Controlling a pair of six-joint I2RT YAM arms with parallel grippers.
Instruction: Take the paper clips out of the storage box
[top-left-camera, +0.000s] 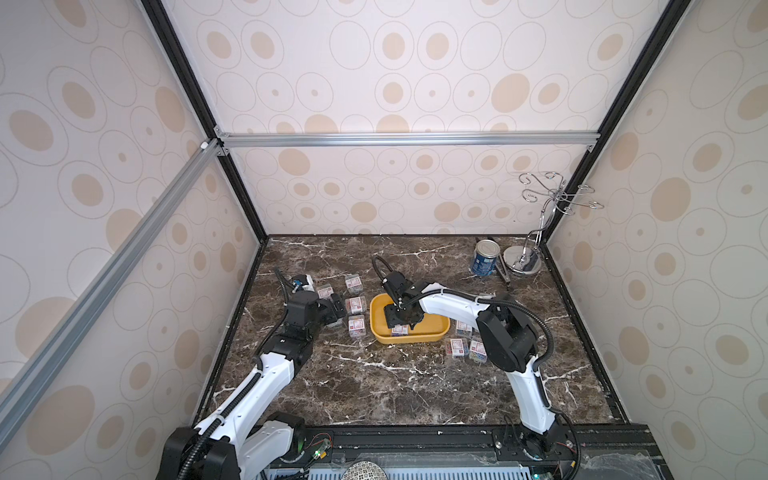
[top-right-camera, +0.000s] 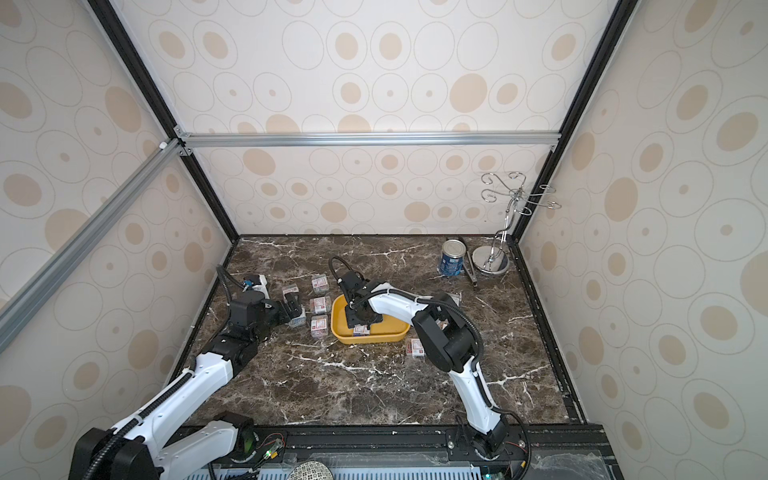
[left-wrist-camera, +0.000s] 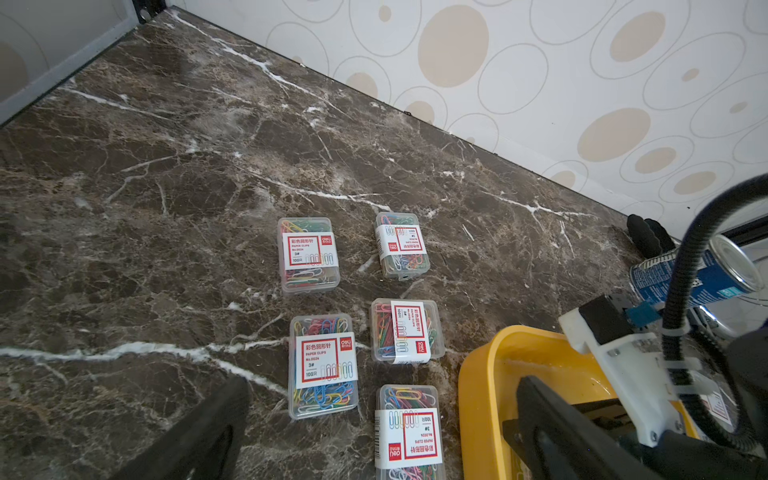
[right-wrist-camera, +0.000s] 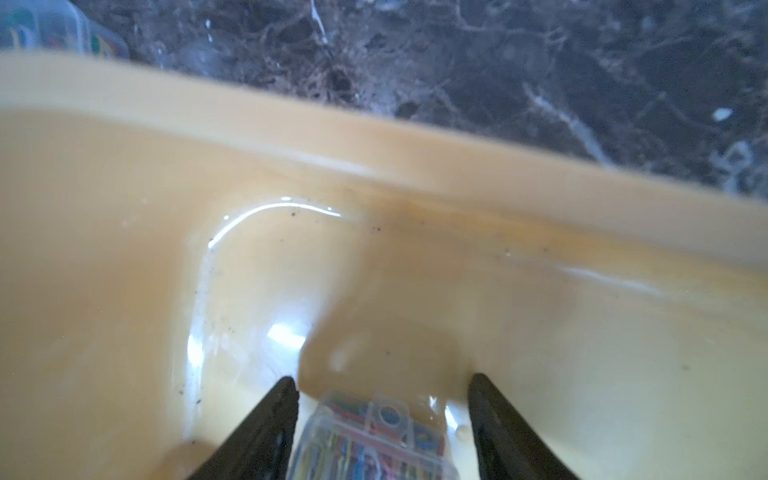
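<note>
A clear box of paper clips (right-wrist-camera: 372, 448) lies in the yellow storage box (top-left-camera: 432, 328). My right gripper is down inside that storage box, part open, its fingers on either side of the clip box; contact is unclear. My left gripper hangs open over the table left of the storage box, nothing held. Several other paper clip boxes (left-wrist-camera: 324, 368) lie on the table below and ahead of it, and more (top-left-camera: 457, 347) lie to the right of the storage box.
At the back right stand a blue can (top-left-camera: 485, 260) and a chrome stand (top-left-camera: 524, 262). The back left (top-left-camera: 296, 252) and front middle (top-left-camera: 392, 384) of the table are clear. Walls enclose the table at the sides and back.
</note>
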